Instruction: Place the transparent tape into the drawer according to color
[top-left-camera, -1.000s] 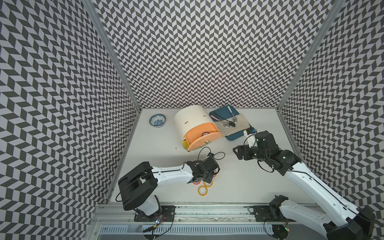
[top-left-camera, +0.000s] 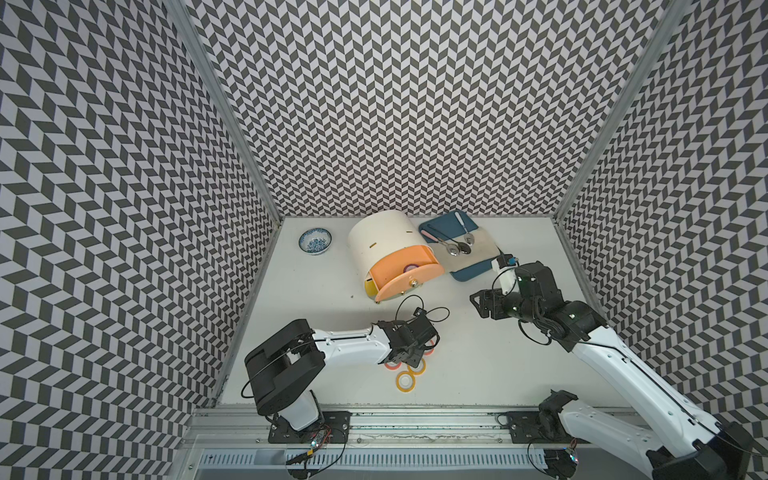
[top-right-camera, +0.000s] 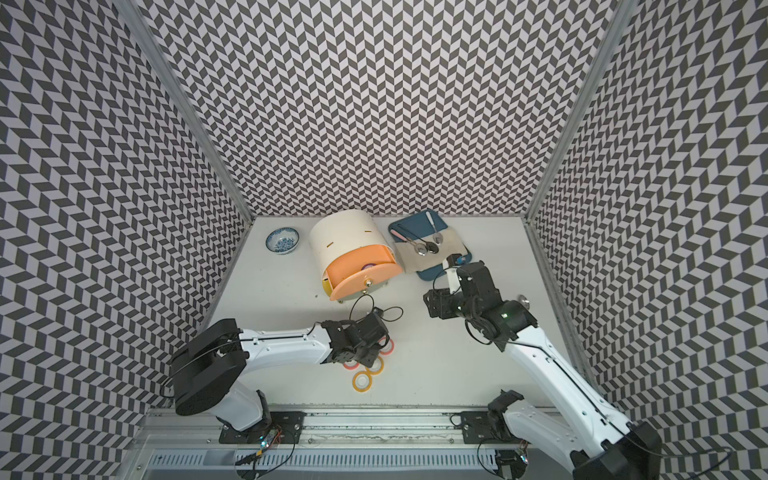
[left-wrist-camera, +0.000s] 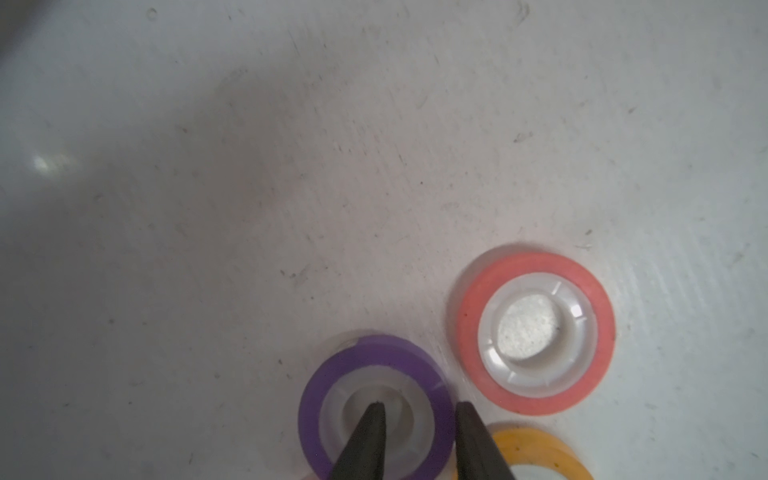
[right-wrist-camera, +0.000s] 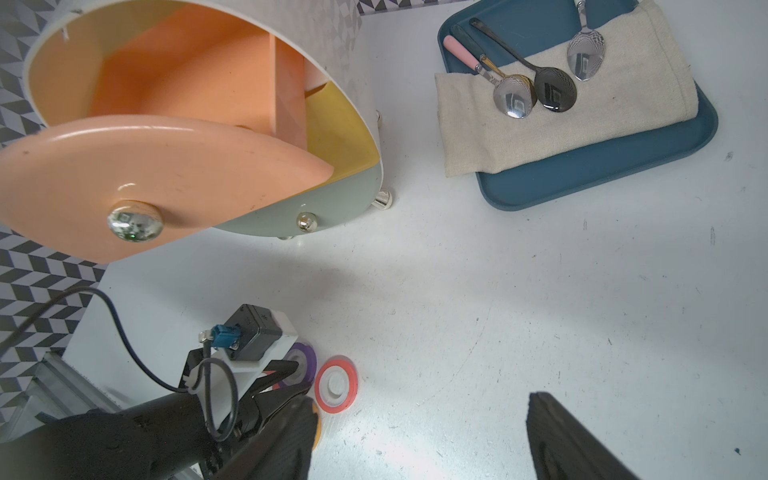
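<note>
The left wrist view shows a purple tape roll (left-wrist-camera: 388, 352) with my left gripper over it, one finger (left-wrist-camera: 369, 436) above its core and the other near its right rim. The fingers are part open. Beside it lie a red tape roll (left-wrist-camera: 596, 340) and a yellow one (left-wrist-camera: 532, 440), partly cut off by the frame edge. More red and yellow rolls (top-left-camera: 406, 382) lie under and near the left arm. The orange drawer (right-wrist-camera: 176, 184) of the white cabinet stands pulled out, a purple roll (top-left-camera: 410, 268) inside. My right gripper hangs open and empty over the table's right.
A blue tray (right-wrist-camera: 544, 192) with a beige cloth, several spoons on it, lies right of the cabinet (top-left-camera: 382, 232). At the back left stands a patterned bowl (top-left-camera: 315, 241). A yellow drawer (right-wrist-camera: 340, 132) sits below the orange one. The right front table is clear.
The left arm has shifted slightly to the right over the rolls. My right gripper has moved slightly to the right. The drawer and the visible rolls are unmoved.
</note>
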